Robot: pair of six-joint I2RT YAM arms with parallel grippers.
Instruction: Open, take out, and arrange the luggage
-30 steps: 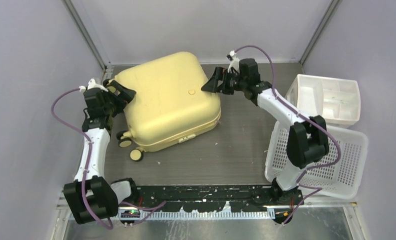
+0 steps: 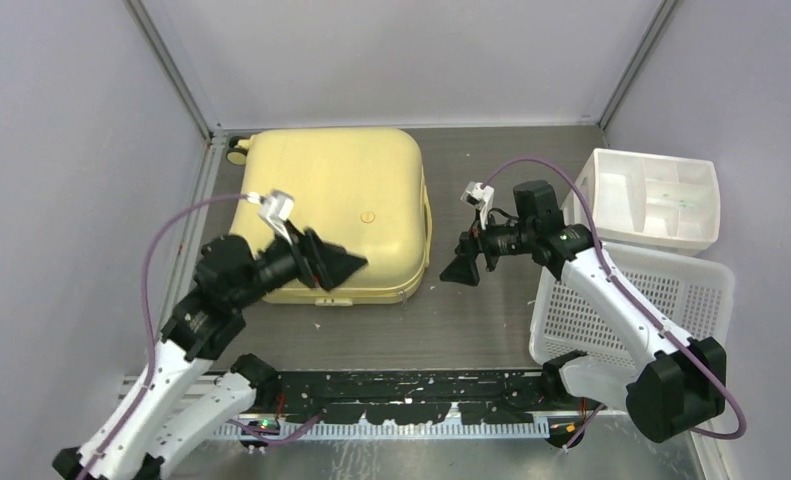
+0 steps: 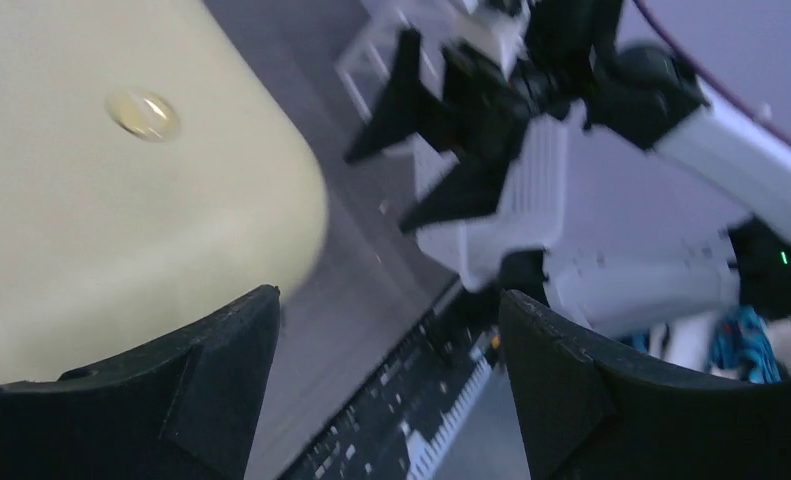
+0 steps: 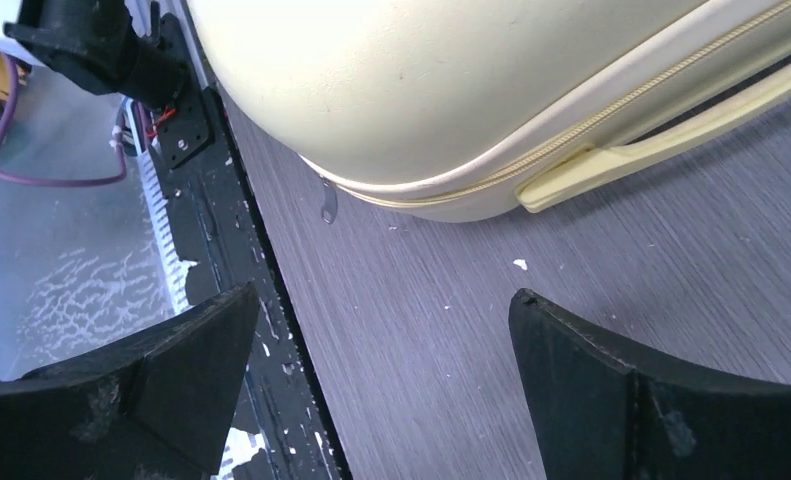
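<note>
The cream-yellow suitcase lies flat at the left of the floor, with a zip and side handle along its right side in the right wrist view. My left gripper is over its front part, blurred, its fingers apart with nothing visible between them; in the left wrist view the suitcase top is beneath it. My right gripper stands open just right of the suitcase's front-right corner, facing it, with bare floor between its fingers.
A white compartment tray and a white perforated basket stand at the right. Bare floor lies between them and the suitcase and along the front edge.
The suitcase has turned straighter, its near side now level. My left gripper has swung from its left edge rightward over the top. My right gripper has drawn forward, off its right side.
</note>
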